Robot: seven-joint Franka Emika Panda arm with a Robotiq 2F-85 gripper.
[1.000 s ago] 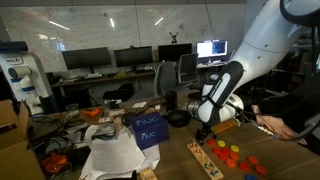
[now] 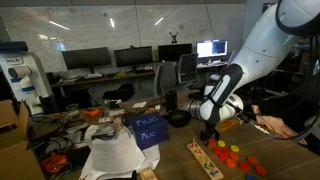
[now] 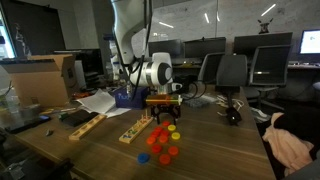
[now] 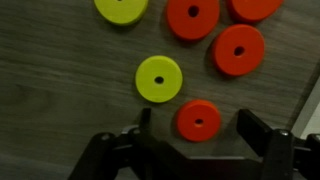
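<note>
In the wrist view a small red disc (image 4: pixel 198 120) with a centre hole lies flat on the dark table. My gripper is over it, part open, one finger on either side, with a gap of table visible between the disc and each finger. A yellow disc (image 4: pixel 158 78) is just above and left of the red one. Further up are another yellow disc (image 4: pixel 123 8) and a red disc (image 4: pixel 238 50). From exterior view 2, the gripper (image 3: pixel 160 99) is low at the far side of the scattered discs; its fingertips are too small to make out.
A wooden strip (image 3: pixel 135 131) lies left of the discs, with a blue disc (image 3: pixel 143 158) at the near side. Behind stand a blue box (image 2: pixel 150 130) and white papers (image 2: pixel 115 155). Bare table (image 3: pixel 225 150) extends to the right in exterior view 2.
Over the last second the arm has come down slightly toward the table in exterior view 1. The discs and the wooden strip look unmoved.
</note>
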